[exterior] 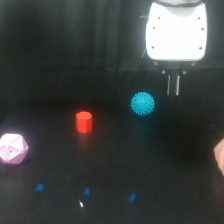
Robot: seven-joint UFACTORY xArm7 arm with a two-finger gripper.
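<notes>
My gripper (173, 92) hangs at the upper right beneath a white hand body. Its two thin fingers point down, with a narrow dark gap and nothing visible between them. To the left of the fingertips and slightly lower in the picture is a bumpy cyan ball (142, 103), apart from the gripper. A red block (84, 122) sits left of the middle. Near the left edge rests a faceted pale pink ball (13, 148).
A pale peach shape (220, 157) is cut off by the right edge. Small blue marks (87, 191) and a tiny whitish one (81, 204) dot the dark surface (110, 165) in front. Much of its middle is bare.
</notes>
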